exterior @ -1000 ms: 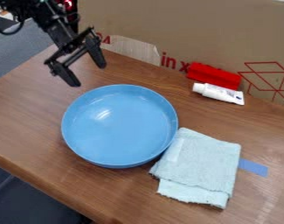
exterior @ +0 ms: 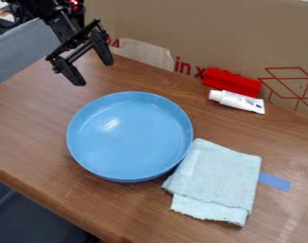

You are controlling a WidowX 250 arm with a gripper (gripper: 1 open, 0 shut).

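My black gripper (exterior: 93, 65) hangs in the upper left of the camera view, above the wooden table, its two fingers spread apart with nothing between them. Below and right of it lies a large blue plate (exterior: 128, 135). A folded pale blue cloth (exterior: 213, 182) rests just right of the plate, near the table's front. At the back right, a red object (exterior: 231, 82) lies behind a white tube (exterior: 236, 101).
A cardboard board (exterior: 194, 28) stands along the back. A strip of blue tape (exterior: 274, 180) is on the table at the right. The table (exterior: 29, 123) is bare left of the plate.
Since a second ago my gripper has moved slightly up and to the left. The objects on the table are unmoved.
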